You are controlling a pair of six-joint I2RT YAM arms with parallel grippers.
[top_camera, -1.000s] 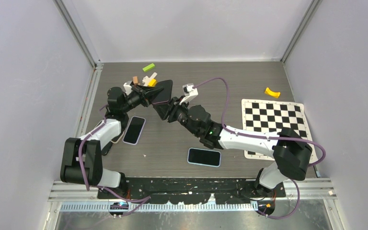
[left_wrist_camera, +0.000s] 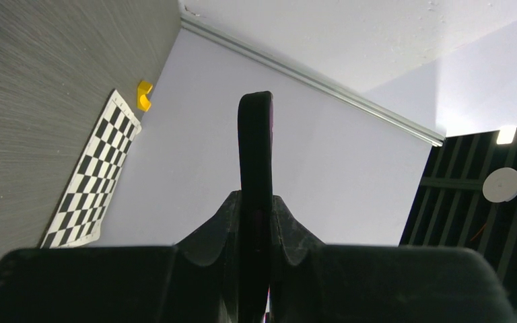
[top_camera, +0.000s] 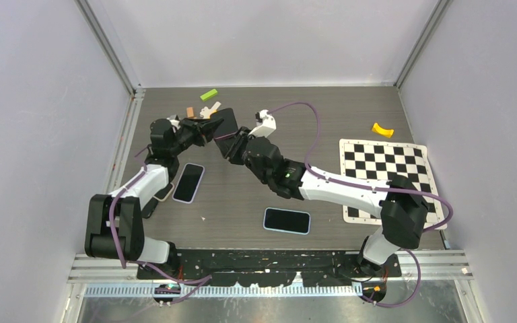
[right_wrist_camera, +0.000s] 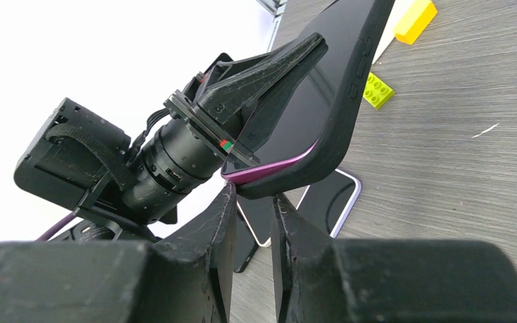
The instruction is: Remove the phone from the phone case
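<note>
The dark phone (right_wrist_camera: 313, 87) in its black case (right_wrist_camera: 336, 134) is held up off the table, tilted. A pink strip shows between the screen and the case rim at the lower end. My left gripper (top_camera: 217, 125) is shut on the cased phone from the side; one finger (right_wrist_camera: 269, 84) lies across the screen. In the left wrist view the case (left_wrist_camera: 256, 155) runs edge-on between the fingers. My right gripper is at the case's lower corner, its fingers apart; whether they pinch the rim, I cannot tell.
On the table lie a purple-edged phone (top_camera: 188, 183), a blue-edged phone (top_camera: 287, 221) and others under the left arm. A checkerboard (top_camera: 384, 175) is at the right. Small blocks (top_camera: 209, 95) lie at the back left. The table's middle is mostly clear.
The cased phone has shifted slightly left and toward the back. My right gripper and forearm have turned and moved a little left with it; the left arm has barely moved.
</note>
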